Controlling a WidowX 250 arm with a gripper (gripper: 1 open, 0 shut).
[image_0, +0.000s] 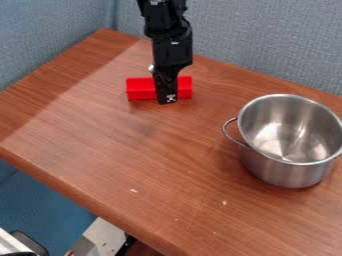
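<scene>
A red rectangular block (139, 88) lies on the wooden table toward the back, long side running left to right. My black gripper (167, 92) is lowered over the block's middle to right part, its fingers reaching down across it and hiding some of it. Whether the fingers are closed on the block is hard to see.
A steel pot (287, 155) with a side handle stands at the right. The wooden table (107, 180) is clear in front of the block. Grey-blue padded walls rise behind, and the table's edge runs along the lower left.
</scene>
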